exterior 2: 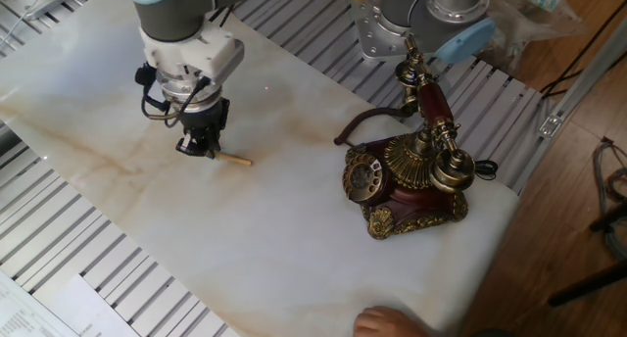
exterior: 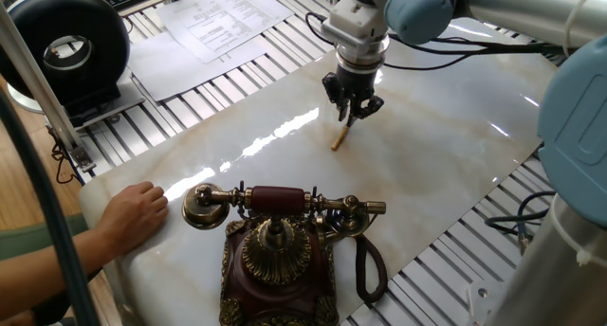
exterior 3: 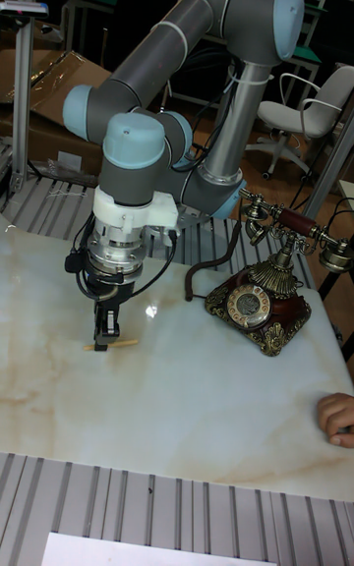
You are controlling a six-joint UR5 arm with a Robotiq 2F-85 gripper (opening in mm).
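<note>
A short tan stick lies at the marble-patterned tabletop, its near end showing. My black gripper points down at the stick's other end, its fingertips low and hiding part of it. From the second view, the stick reaches out to the right from beside the gripper. In the third view the dark fingertips cross in front of the stick, which shows on both sides of them. Whether the fingers touch or grip it cannot be made out.
An ornate dark red and brass telephone stands on the same tabletop, away from the gripper. A person's hand rests at the table's edge. Papers and a black ring-shaped object are off to the side. Around the stick the surface is clear.
</note>
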